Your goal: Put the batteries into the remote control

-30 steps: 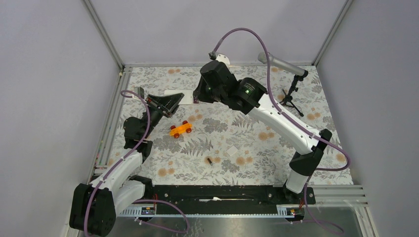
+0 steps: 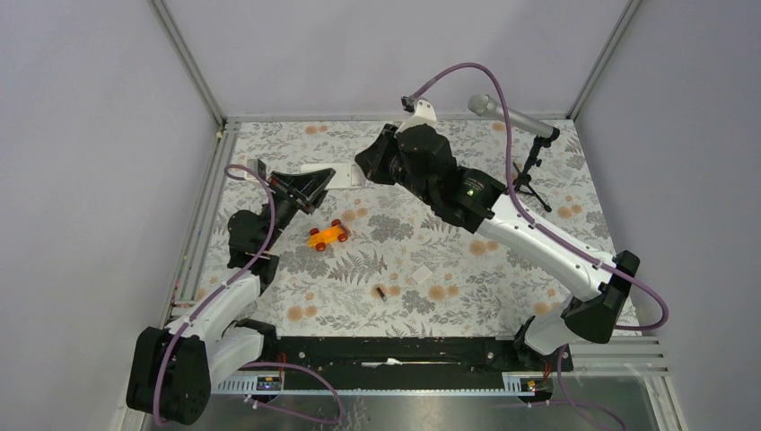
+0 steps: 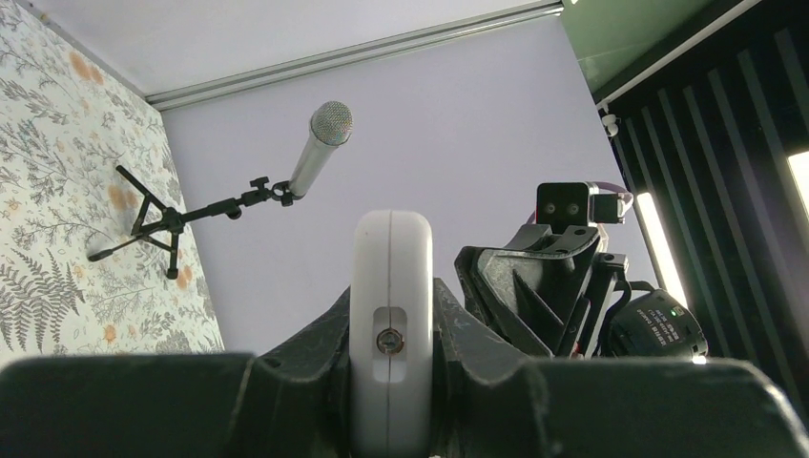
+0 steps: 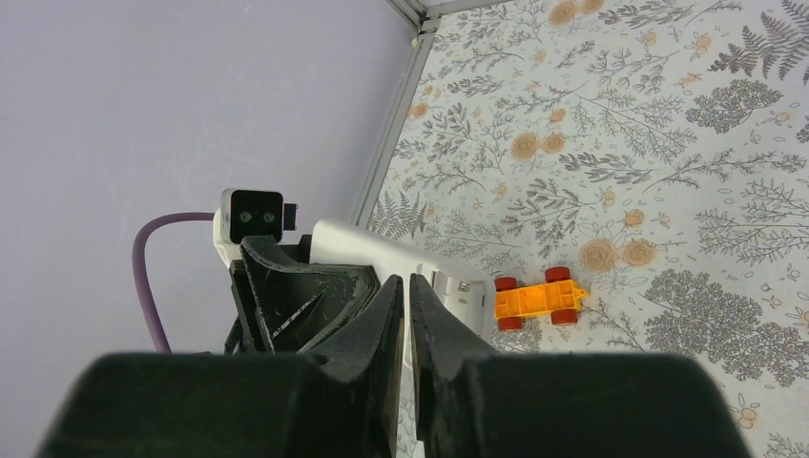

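The white remote control (image 2: pixel 334 175) is held up by my left gripper (image 2: pixel 316 190), which is shut on it. In the left wrist view the remote (image 3: pixel 391 286) stands end-on between the fingers. Its open compartment (image 4: pixel 466 303) faces the right wrist camera; how full it is I cannot tell. My right gripper is right by that end, its fingertips almost together and nothing visible in the narrow gap. A small dark battery (image 2: pixel 381 294) lies on the table, and a pale flat piece (image 2: pixel 421 275), perhaps the cover, lies to its right.
An orange toy car with red wheels (image 2: pixel 328 235) sits on the table below the remote. At the back right stands a microphone (image 2: pixel 511 116) on a small black tripod (image 2: pixel 531 175). The front middle of the patterned table is mostly bare.
Over the last second the right arm has shifted to the right and its gripper has tilted beside the remote's end, exposing more of it. The left arm and remote have barely moved.
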